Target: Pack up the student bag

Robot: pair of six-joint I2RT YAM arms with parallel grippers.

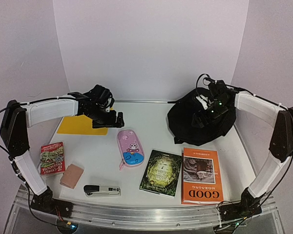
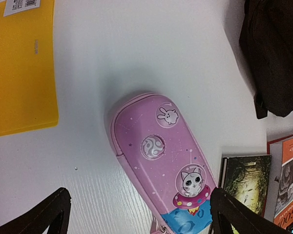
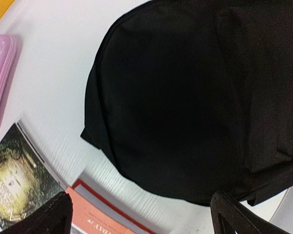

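Observation:
The black bag [image 1: 190,134] lies flat at the back right, and my right gripper hangs above it, open and empty. A pink pencil case [image 1: 130,147] with cat and rabbit pictures rests mid-table. Just behind it in the top view is my left gripper, its fingers spread wide with nothing between them; in the left wrist view the case [image 2: 161,156] lies below, partly behind the right-hand finger. In front are a dark green book [image 1: 161,173] and an orange book [image 1: 201,176] side by side. The bag's opening cannot be made out.
A yellow folder [image 1: 80,126] lies at the back left, under the left arm. Along the left front are a red book [image 1: 52,158], a pinkish-brown block [image 1: 72,176] and a black-and-white stapler [image 1: 102,190]. Bare table lies between case and bag.

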